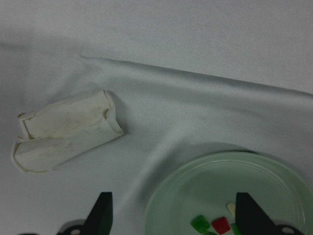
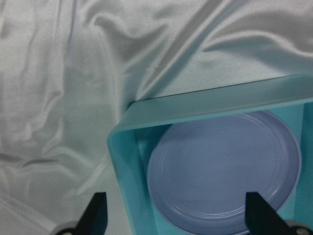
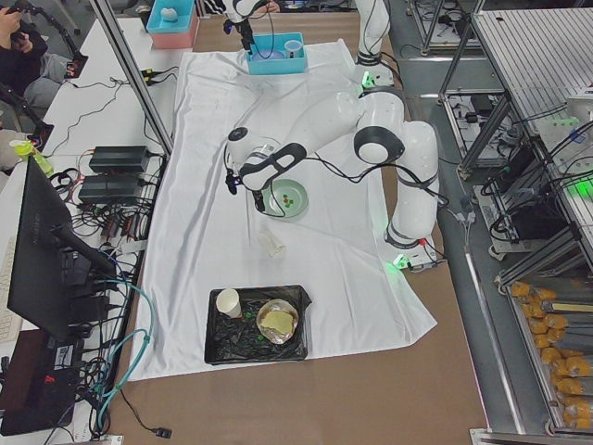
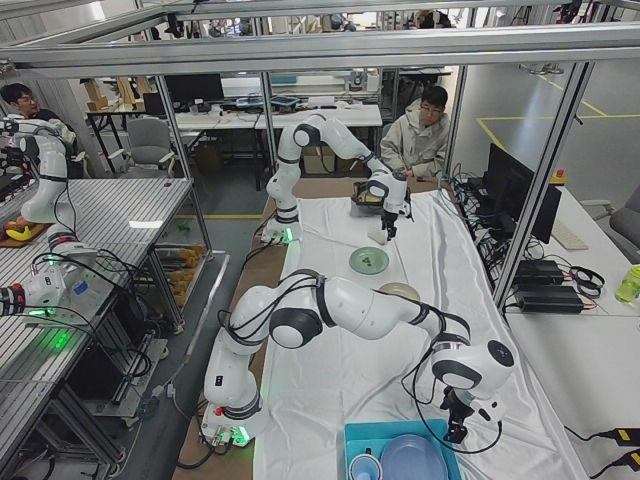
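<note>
My left gripper is open above the white cloth, its fingers low in its wrist view beside a green plate (image 1: 195, 176) holding small green, red and pale pieces. A folded pale paper item (image 1: 66, 127) lies next to the plate. My right gripper stands open over a blue bin (image 2: 127, 181) with a lavender plate (image 2: 220, 161) inside; in the right camera view a cup (image 4: 366, 467) also sits in that bin.
A black lined tray (image 3: 232, 343) with a white cup (image 3: 228, 302) and a foil bowl (image 3: 278, 338) is at the near end. A beige bowl (image 4: 399, 289) is partly hidden by an arm. The middle cloth is mostly clear.
</note>
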